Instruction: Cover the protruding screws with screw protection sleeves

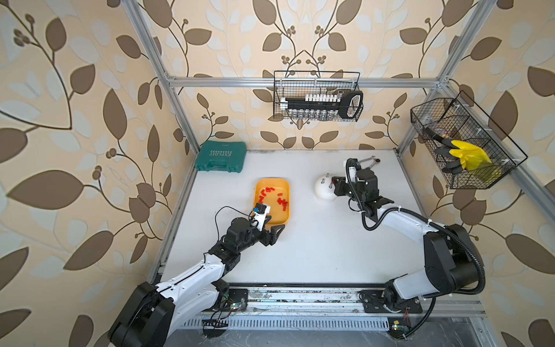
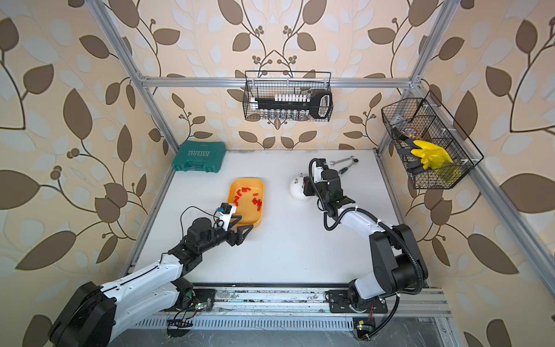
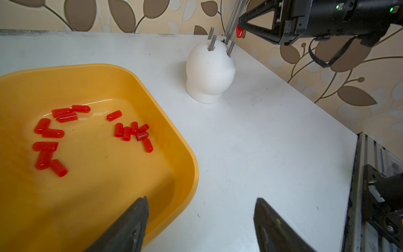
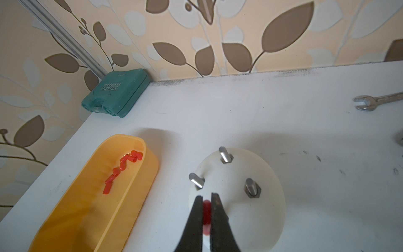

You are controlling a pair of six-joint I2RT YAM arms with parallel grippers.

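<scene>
A white round fixture [image 3: 210,73] carries bare metal screws [image 4: 224,155] pointing up. Above it, in the left wrist view, my right gripper is shut on a red sleeve [image 3: 240,31]; its tip hangs over the fixture in the right wrist view. My left gripper is open with nothing between its fingers, low at the near right edge of an orange tray [image 3: 184,168] holding several loose red sleeves [image 3: 58,167].
A green case [image 1: 221,155] lies at the back left, wrenches [image 2: 342,160] at the back right. Wire baskets [image 1: 312,81] hang on the back and right sides. The front middle of the table is clear.
</scene>
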